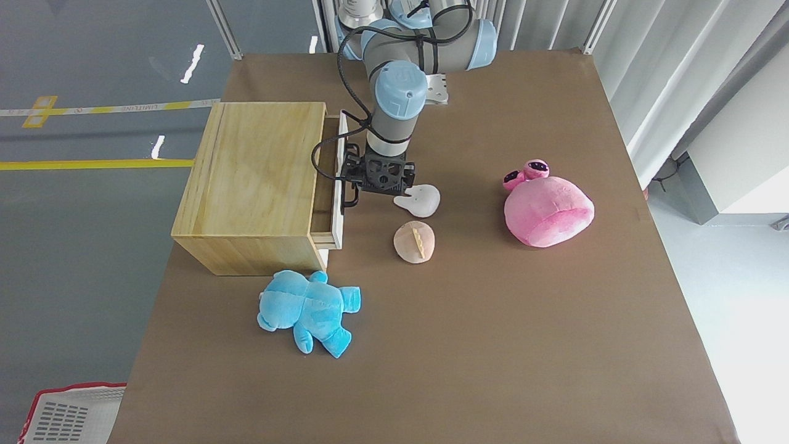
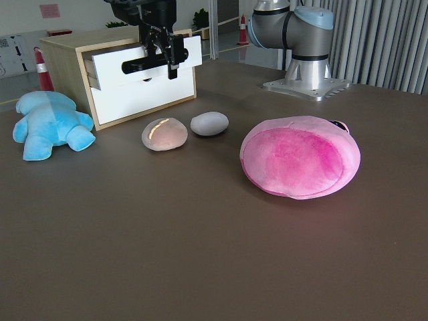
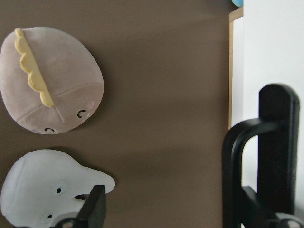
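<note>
A wooden cabinet (image 1: 251,170) has its white top drawer (image 2: 184,57) pulled partly out. My black gripper (image 1: 353,177) is at the drawer front, by its black handle (image 3: 278,147); whether the fingers are closed on the handle is unclear. A white plush (image 1: 421,200) and a beige plush with a yellow crest (image 1: 407,240) lie on the table beside the drawer, on the left in the wrist view.
A blue plush bear (image 1: 310,311) lies in front of the cabinet. A pink plush (image 1: 547,211) is on the right. The front of the table (image 1: 518,355) is clear. A basket (image 1: 66,422) stands off the lower left.
</note>
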